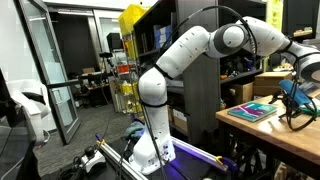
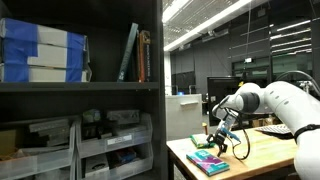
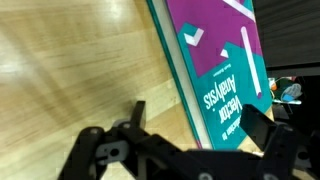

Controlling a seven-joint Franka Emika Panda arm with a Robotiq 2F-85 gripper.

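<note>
A book titled "Vector Analysis", teal and purple with white lettering, lies flat on the wooden table. Its pale page edge faces the bare wood. In the wrist view my gripper is open, one dark finger over the wood and the other over the book's cover, with the book's near edge passing between them. Whether the fingers touch anything I cannot tell. From the side, the same book lies left of my gripper on the table; from the other side the book is near the table's edge.
Behind the book stands a cardboard box. Dark shelving with books and clear bins fills the left of the second exterior view. Bare wood lies beside the book in the wrist view.
</note>
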